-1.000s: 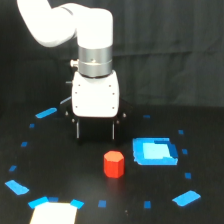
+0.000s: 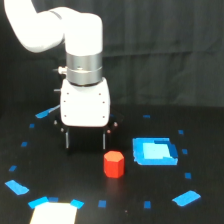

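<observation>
A red block with a hexagonal outline [image 2: 114,164] stands on the black table at the centre front. My gripper [image 2: 86,143] points down just behind it and to its left in the camera view. Its dark fingers are spread well apart, with nothing visible between them. The fingertips are hard to make out against the black table, and their exact height above it cannot be told. The right fingertip appears close to the block's upper left, but I cannot tell whether they touch.
Right of the block lies a blue rectangle [image 2: 136,151] with a pale patch [image 2: 157,151] inside. Several small blue marks and tape strips [image 2: 186,198] dot the table. A pale square [image 2: 53,213] lies at the front left. Behind hangs a dark curtain [image 2: 165,60].
My gripper has moved left and lower in the view, nearer the block's height in the picture. Its fingers remain apart. The red block and blue rectangle have not moved.
</observation>
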